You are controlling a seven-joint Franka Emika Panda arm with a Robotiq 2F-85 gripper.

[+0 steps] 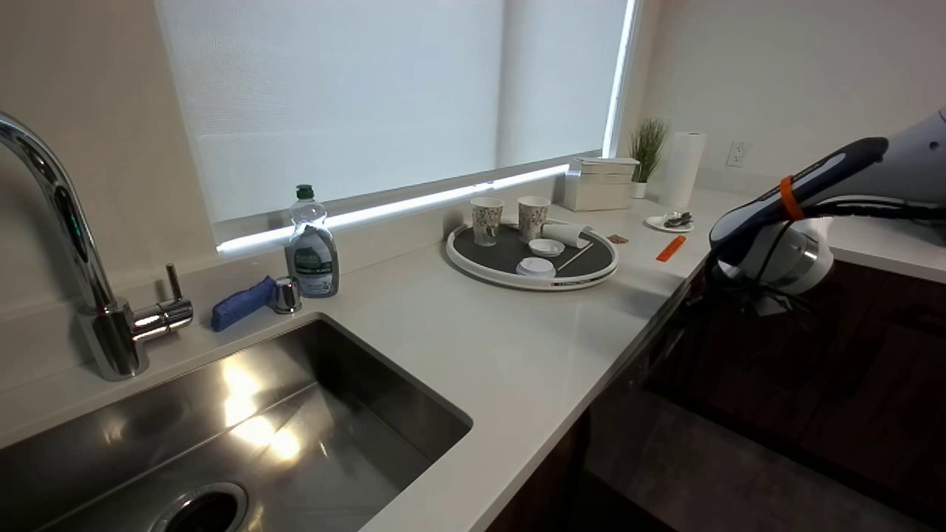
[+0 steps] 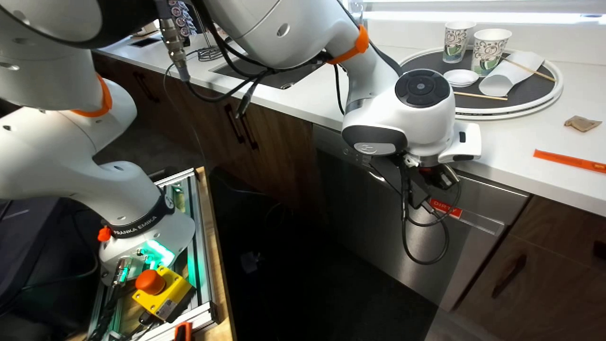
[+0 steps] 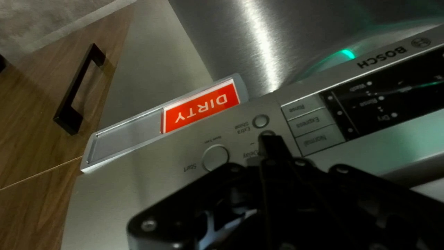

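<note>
A steel Bosch dishwasher front (image 3: pixel 158 183) fills most of the wrist view, its text upside down. My gripper is shut, with nothing showing between its fingers. Its dark tips overlap the panel by the "Delay" label, partly covering a round button; whether they touch it cannot be told. To the left of the tips lies the round Start button (image 3: pixel 215 158). A silver slider plate with a red DIRTY label (image 3: pixel 201 106) is fixed along the panel edge. In exterior view 2 the arm's white hand (image 2: pixel 414 122) hangs before the dishwasher, below the counter edge.
On the counter (image 2: pixel 574 96), a round tray (image 1: pixel 463 261) carries paper cups, lids and stir sticks. An orange strip (image 1: pixel 671 248) lies near the counter edge. A wooden drawer with a black handle (image 3: pixel 79 89) adjoins the dishwasher. Cables loop below the hand.
</note>
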